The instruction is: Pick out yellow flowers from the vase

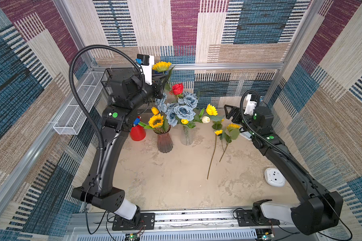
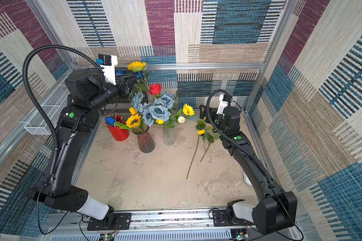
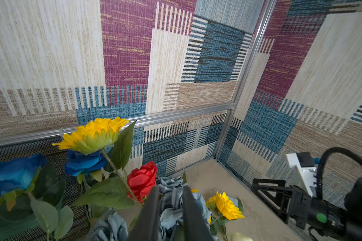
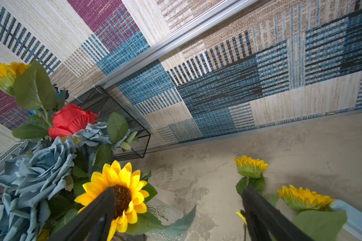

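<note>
Several yellow flowers show: a tall sunflower (image 3: 90,136) at the back left, a sunflower (image 1: 156,120) in the brown vase (image 1: 165,142), another sunflower (image 4: 120,198) right of the blue-grey roses in the glass vase (image 2: 169,136), plus yellow tulips. My left gripper (image 1: 163,80) is raised just under the tall sunflower; its blurred fingers show in the left wrist view, their opening hard to judge. My right gripper stands open beside the glass vase's flowers, nothing visibly held.
Loose sunflowers (image 1: 215,148) lie on the table at right. A red pot (image 2: 120,132), wire baskets (image 1: 74,116) and a white socket unit (image 1: 274,176) are around. The front of the table (image 1: 169,180) is clear.
</note>
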